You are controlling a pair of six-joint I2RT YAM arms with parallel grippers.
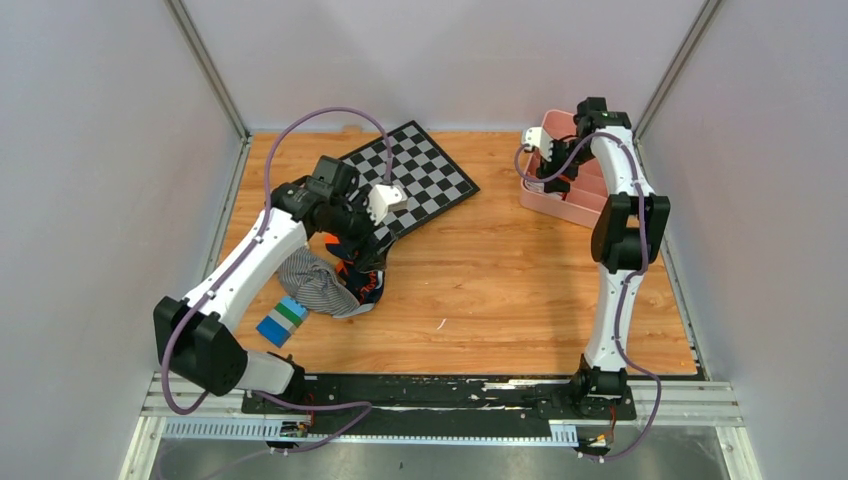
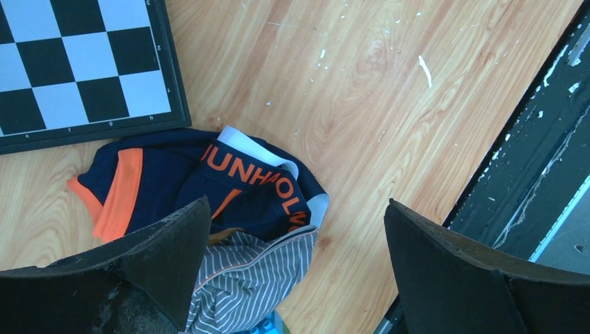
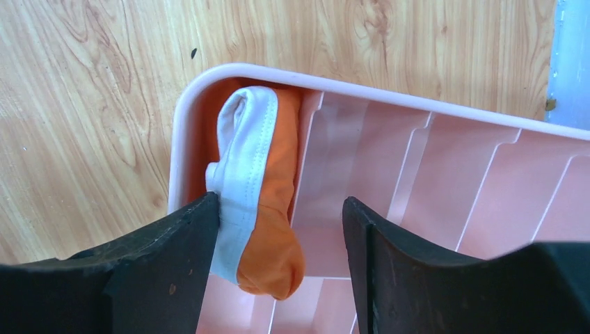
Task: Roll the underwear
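Observation:
In the pink divided box [image 3: 417, 104] at the back right, an orange-and-white rolled garment [image 3: 271, 250] fills an end compartment. My right gripper is open over it, one finger against or just beside the white band. On the left of the table lie navy-and-orange underwear [image 2: 181, 174] and a grey striped garment [image 2: 257, 278], bunched together. My left gripper hangs open above them with nothing between its fingers.
A checkered board [image 1: 435, 175] lies at the back, left of centre. Toy blocks [image 1: 280, 322] sit near the front left. The middle of the table is clear.

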